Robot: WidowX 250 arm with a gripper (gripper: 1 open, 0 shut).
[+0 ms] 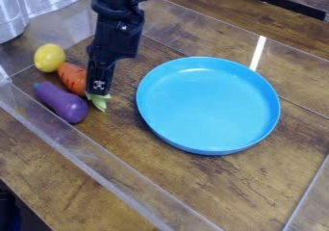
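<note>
The dark gripper (100, 77) reaches down from the top over an orange carrot (73, 78) with a pale green top, at the left of the table. Its fingers look close together; whether anything is between them cannot be told. A purple eggplant (61, 101) lies just in front of the carrot, and a yellow lemon-like object (49, 57) lies behind it.
A large blue plate (206, 104) fills the middle right. A clear rail runs along the left and front of the area, with a white checked cloth (11, 9) at the top left. The wooden table is bare at the back and front right.
</note>
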